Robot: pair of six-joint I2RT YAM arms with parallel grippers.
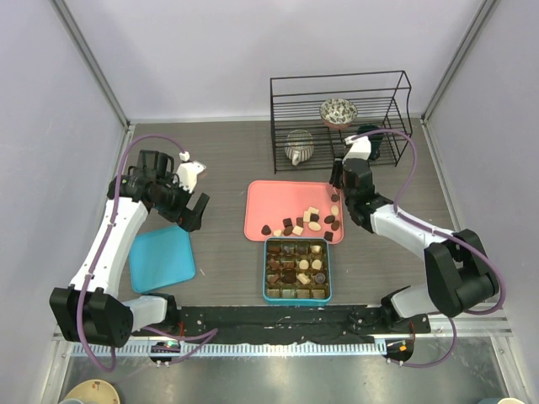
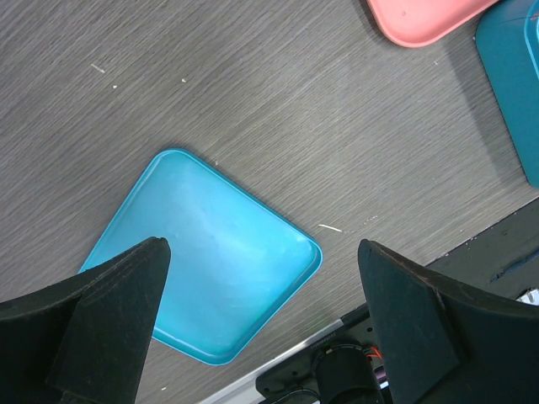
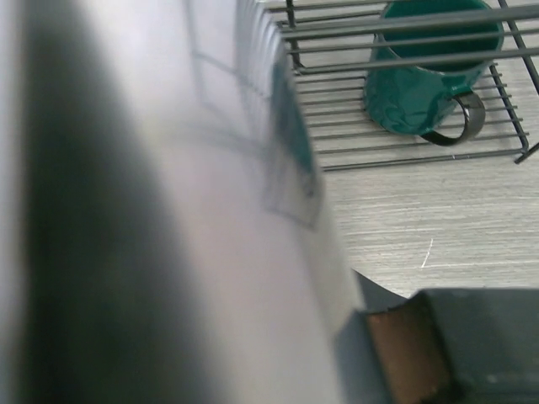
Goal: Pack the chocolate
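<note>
Loose chocolates lie on the pink tray [image 1: 269, 202], mostly in its front half. A blue-rimmed box [image 1: 297, 295] with a partly filled compartment insert stands in front of it. My right gripper [image 1: 335, 178] is over the tray's back-right corner, below the wire rack; in the right wrist view a blurred shiny metal object fills the left and middle, very close, with a gripper finger [image 3: 455, 345] at lower right. What is between its fingers is unclear. My left gripper [image 1: 194, 215] hangs open and empty above the blue tray [image 1: 156, 261] [image 2: 219, 269].
A wire rack [image 1: 286, 118] at the back holds a patterned bowl [image 1: 338, 109], a light pot [image 1: 299, 147] and a green mug [image 3: 404, 101]. The grey table between the blue tray and pink tray is clear.
</note>
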